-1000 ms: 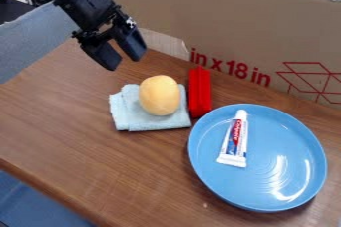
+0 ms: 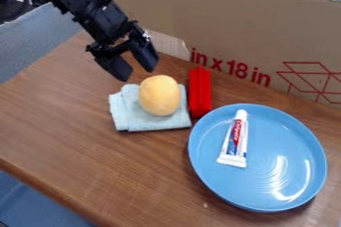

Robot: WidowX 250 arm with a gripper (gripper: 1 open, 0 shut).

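Observation:
My black gripper hangs above and to the left of a round yellow object, its two fingers apart with nothing between them. The yellow object sits on a folded light-blue cloth. A red item stands just right of the cloth. A blue plate at the right holds a white toothpaste tube lying lengthwise on it.
A large cardboard box wall runs along the back of the wooden table. The table's left front is bare, with its edge at the lower left.
The gripper has shifted slightly right and down toward the yellow object and turned a little. The objects on the table look unmoved.

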